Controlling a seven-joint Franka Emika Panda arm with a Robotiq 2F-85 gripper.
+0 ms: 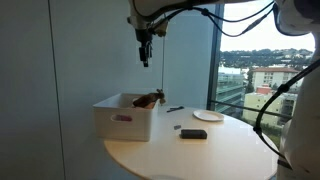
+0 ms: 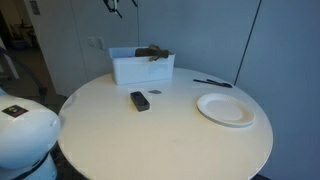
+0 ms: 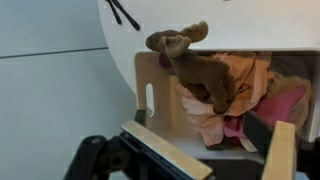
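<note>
A white box (image 1: 125,120) with handle slots stands at the back left of the round table. Inside it, a brown plush toy (image 3: 202,72) with antlers leans over one wall, on top of orange cloth (image 3: 252,82) and dark pink cloth (image 3: 285,107). High above the box hangs my gripper (image 1: 145,62), pointing down. Its two fingers (image 3: 168,155) are spread wide in the wrist view, with nothing held between them. Box and toy lie below the gripper, clear of it. The lower part of the box is hidden by the gripper there.
On the table (image 2: 170,145) are a dark block (image 2: 139,101), a small dark flat piece (image 2: 154,92), a white plate (image 2: 226,110) and dark utensils (image 2: 212,83). Much of the front tabletop is bare. A wall stands behind the box.
</note>
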